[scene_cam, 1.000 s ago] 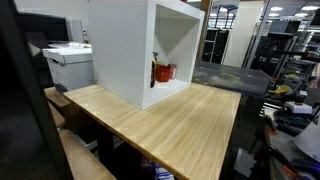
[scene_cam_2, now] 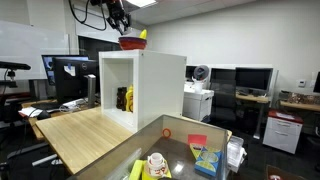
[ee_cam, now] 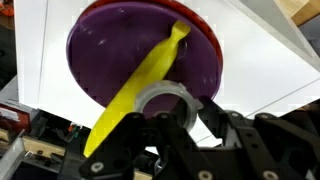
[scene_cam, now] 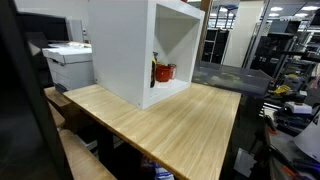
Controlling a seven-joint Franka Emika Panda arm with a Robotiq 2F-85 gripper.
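On top of the white shelf unit stands a bowl [scene_cam_2: 132, 43], red outside in exterior view 2 and dark purple inside with a red rim in the wrist view. A yellow elongated object [ee_cam: 155, 72], banana-like, lies in it and sticks out past the rim. Over the bowl, my gripper is shut on a pale, shiny ring [ee_cam: 164, 89] that looks like a roll of tape. The ring covers part of the yellow object, so whether it touches it I cannot tell. Exterior view 1 leaves out the gripper.
The white shelf unit [scene_cam_2: 160, 92] rises from a wooden table [scene_cam: 165, 128]. A red container [scene_cam: 163, 73] sits inside its compartment. In front, a grey bin [scene_cam_2: 180, 150] holds several objects, including a white round one [scene_cam_2: 157, 165]. Much of the tabletop is clear.
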